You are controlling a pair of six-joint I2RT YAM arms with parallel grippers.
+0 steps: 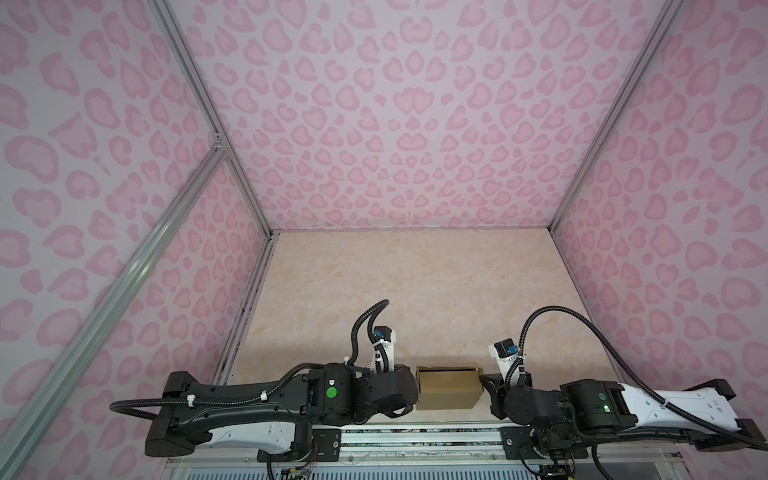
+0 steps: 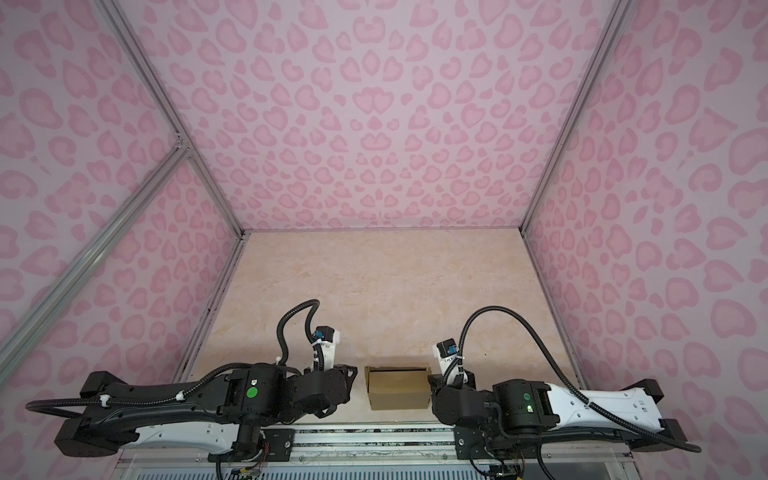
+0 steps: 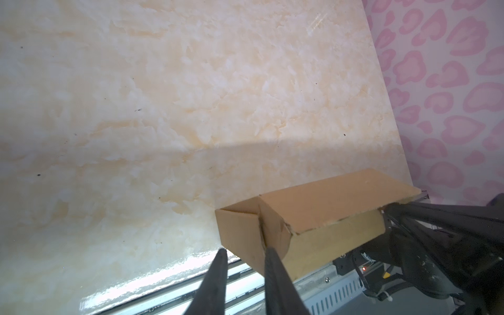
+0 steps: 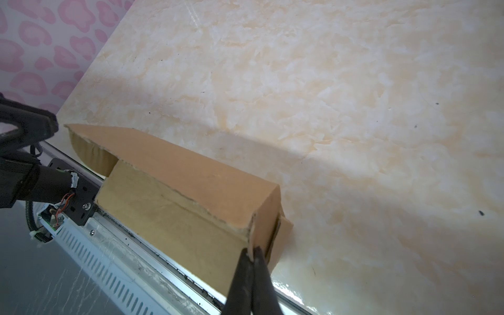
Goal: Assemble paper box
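Note:
A brown cardboard box (image 1: 448,392) lies at the table's front edge between my two grippers. Its top panel (image 3: 338,199) sits over the body, with end flaps (image 3: 236,231) visible at the left end. My left gripper is part open just off that end, nothing seen held between its blurred fingertips. My right gripper is shut at the box's other end, its fingertips at the lid's front corner; whether cardboard is pinched between them is unclear.
The beige table (image 2: 376,288) is clear behind the box. Pink patterned walls (image 2: 608,160) enclose it on the sides and back. A metal rail (image 1: 408,432) runs along the front edge.

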